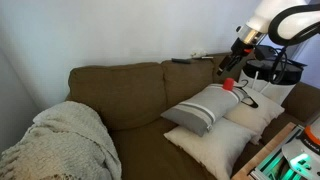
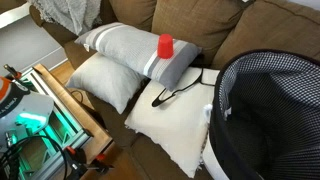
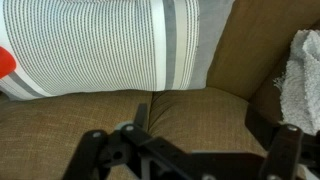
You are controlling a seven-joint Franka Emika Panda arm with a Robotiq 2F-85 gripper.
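Note:
A red cup (image 1: 228, 84) rests on the grey-and-white striped pillow (image 1: 203, 107), which lies on the brown sofa. In exterior view 2 the cup (image 2: 165, 46) appears upright, near the right part of that pillow (image 2: 125, 43). My gripper (image 1: 222, 68) hangs above the sofa, close to the cup in exterior view 1. Seen from the wrist, the gripper is open with nothing between its fingers, over the brown sofa backrest and the pillow's edge. Only a slice of the cup (image 3: 6, 62) shows at the left edge there.
Two pale pillows (image 2: 105, 80) (image 2: 172, 125) lie in front of the striped one, a black strap-like item (image 2: 175, 91) on the right one. A large black mesh basket (image 2: 228, 125) stands at the right. A light knitted blanket (image 1: 65, 145) covers the sofa's other end.

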